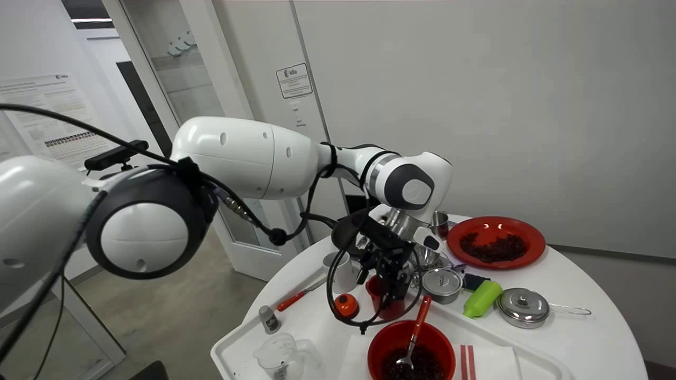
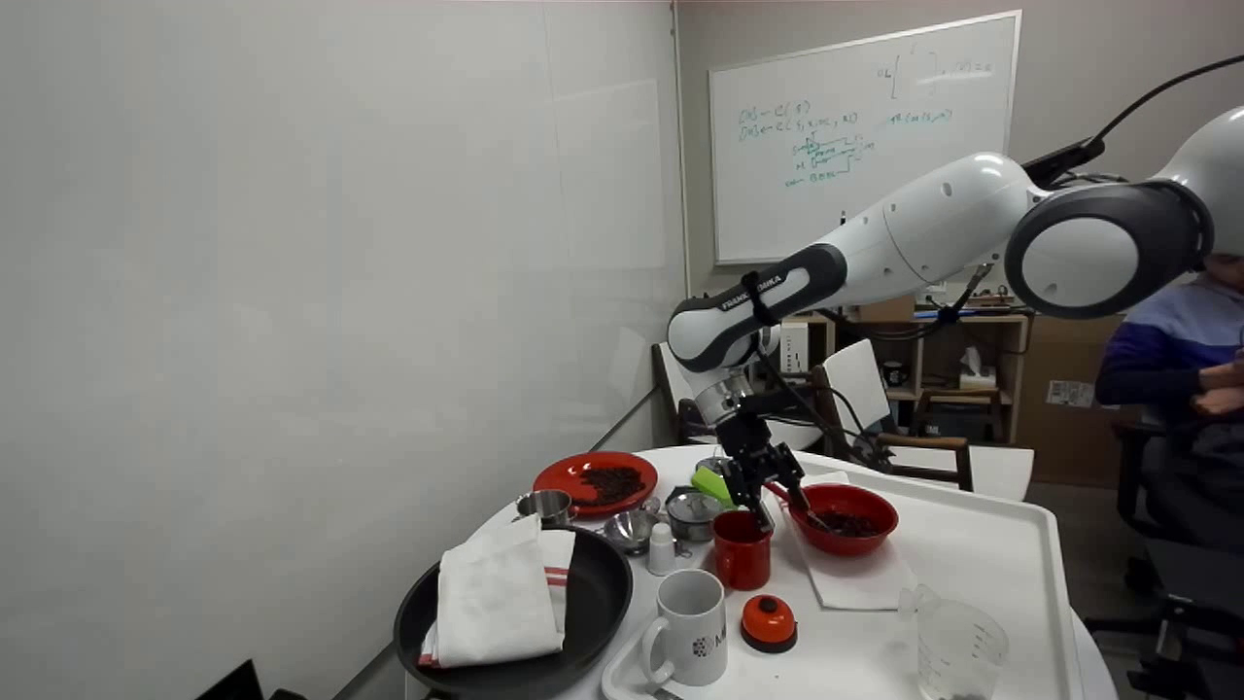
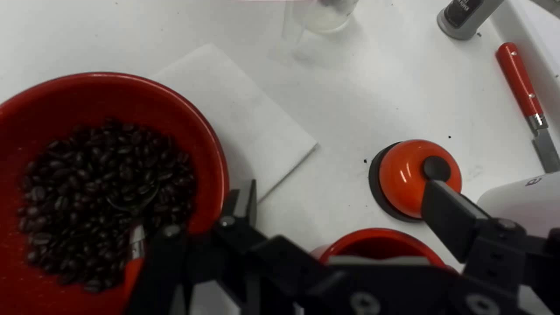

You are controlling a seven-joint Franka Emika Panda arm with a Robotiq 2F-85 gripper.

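My gripper stands open, pointing down above the tray, with nothing held between its fingers. Below it is a red cup (image 2: 742, 558), whose rim shows between the fingers in the wrist view; in exterior view 1 the gripper partly covers the cup. Beside it sits a red bowl (image 1: 376, 349) of dark beans, holding a red-handled spoon (image 1: 421, 319). The wrist view puts the bowl to the left of the fingers and an orange timer-like dome (image 3: 414, 176) near the right one. Whether a fingertip touches the cup cannot be told.
Close to the cup are a white mug (image 2: 691, 630) and a small white shaker (image 2: 661, 548). A clear measuring jug (image 2: 958, 647), a knife (image 3: 517, 78) and a grey-capped bottle (image 3: 464, 18) are on the tray too. Metal pots and a red plate (image 1: 535, 244) stand behind.
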